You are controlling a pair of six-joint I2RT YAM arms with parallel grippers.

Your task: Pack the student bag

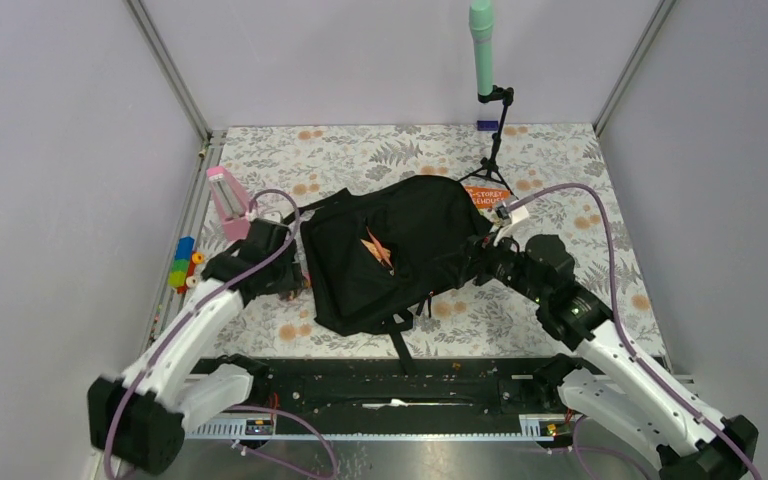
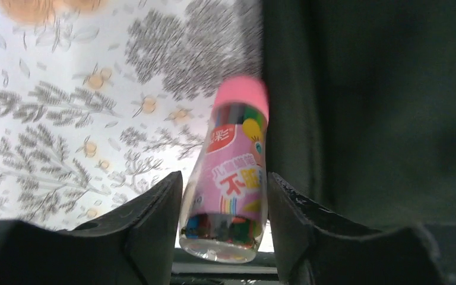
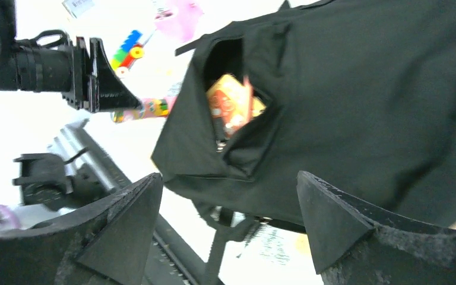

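The black bag [image 1: 400, 270] lies open in the middle of the table, orange items [image 3: 231, 104] inside its pocket. A pink printed bottle [image 2: 228, 172] lies at the bag's left edge, between the fingers of my left gripper, which are part open; whether they grip it cannot be told. My right gripper is open above the bag's right part, with nothing between its fingers.
A pink holder [image 1: 235, 220] and colourful toy blocks [image 1: 180, 262] stand at the far left. A black tripod [image 1: 495, 145] with a green cylinder [image 1: 482, 50] and an orange card [image 1: 490, 198] are at the back right.
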